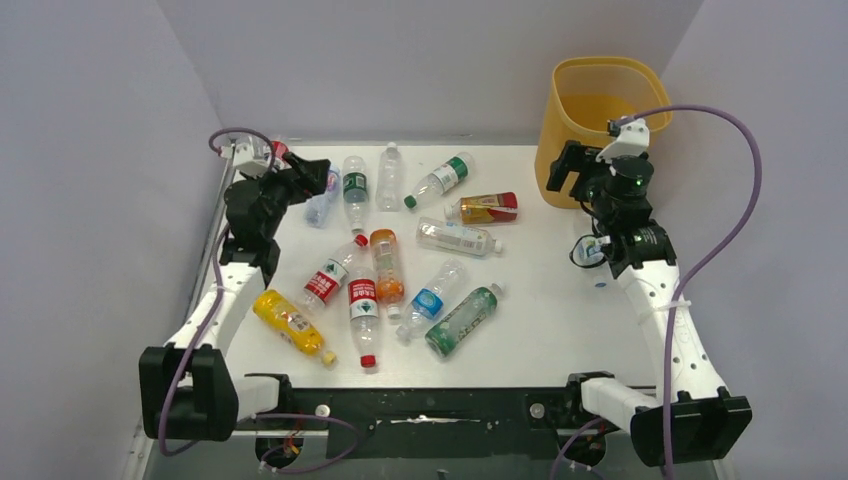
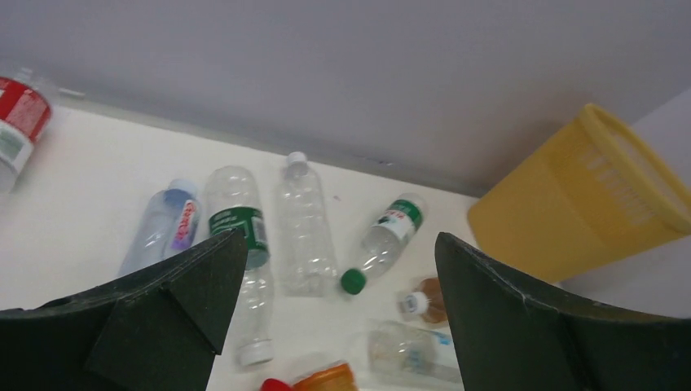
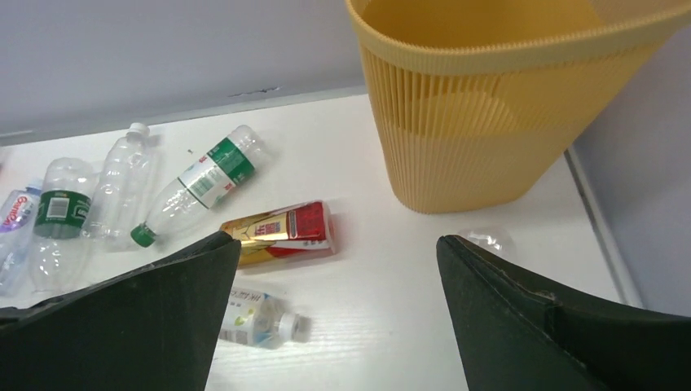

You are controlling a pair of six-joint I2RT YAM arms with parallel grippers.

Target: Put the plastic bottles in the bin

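Note:
Plastic bottles lie scattered on the white table: red-label (image 1: 363, 300), orange (image 1: 387, 270), green (image 1: 462, 320), yellow (image 1: 288, 320), clear (image 1: 459, 237), green-capped (image 1: 437, 183) and others. The yellow bin (image 1: 556, 110) stands at the back right. My left gripper (image 1: 309, 177) is raised over the back-left bottles, open, nothing between its fingers. My right gripper (image 1: 572, 165) is raised in front of the bin, open and empty; below it in the right wrist view lie a red-and-gold bottle (image 3: 281, 232) and a partly hidden clear bottle (image 3: 489, 240).
Grey walls enclose the back and sides. The table (image 1: 540, 330) has free room at the front right. Cables loop over both arms.

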